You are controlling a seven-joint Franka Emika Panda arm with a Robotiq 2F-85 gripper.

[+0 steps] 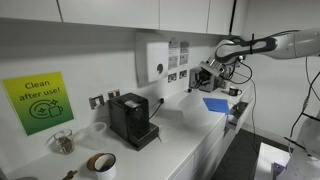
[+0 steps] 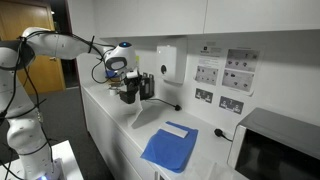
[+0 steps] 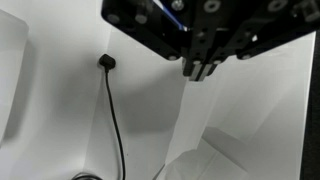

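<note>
My gripper is shut, its fingertips together above the counter in the wrist view. A thin white sheet, like paper (image 3: pixel 245 95), spreads from beside the fingertips towards the right. Below the gripper (image 2: pixel 130 90) in exterior view 2, a pale strip of the sheet (image 2: pixel 137 113) hangs down, so the fingers appear to pinch it. On the counter lies a flat blue cloth or mat (image 2: pixel 172 146), also seen to the right of centre in exterior view 1 (image 1: pixel 215 104). The pinched edge itself is too small to make out.
A white dispenser (image 1: pixel 152 57) hangs on the wall above a black machine (image 1: pixel 131 119). A black plug (image 3: pixel 107 62) with its cable sits at the wall. Cups (image 1: pixel 103 165) stand at the near end. The white sheet hangs between machine and blue cloth.
</note>
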